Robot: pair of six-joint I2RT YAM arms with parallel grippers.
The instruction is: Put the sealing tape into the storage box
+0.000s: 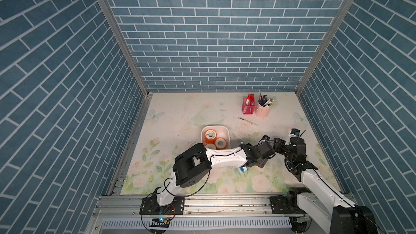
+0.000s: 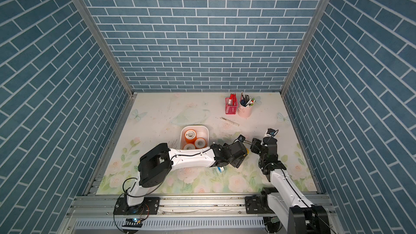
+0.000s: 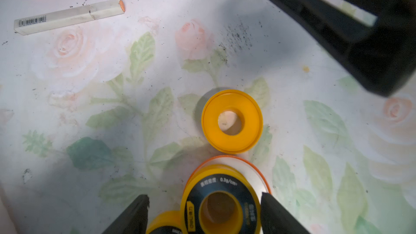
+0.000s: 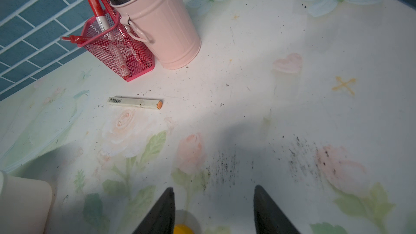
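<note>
Beneath my left gripper lies a group of tape rolls: a yellow roll with a black label (image 3: 190, 192), part of another yellow roll (image 3: 162, 223) at the lower left and a white roll with an orange edge (image 3: 255, 171) behind. The gripper's fingers stand apart on either side of the labelled roll; whether they touch it is unclear. A plain yellow roll (image 3: 209, 121) rests flat just beyond. The white storage box (image 1: 215, 126), left of these, holds several orange-and-white rolls. My right gripper is open, nothing between its fingers; a bit of yellow roll (image 4: 183, 229) shows below.
At the back stand a pink mesh holder (image 4: 117, 54) and a pink bucket (image 4: 166, 26) with pens. A thin white carton (image 4: 134, 102) lies before them. Black parts of the right arm (image 3: 359, 34) come close to the left gripper. A blue-and-white item (image 1: 243, 169) lies under the left arm.
</note>
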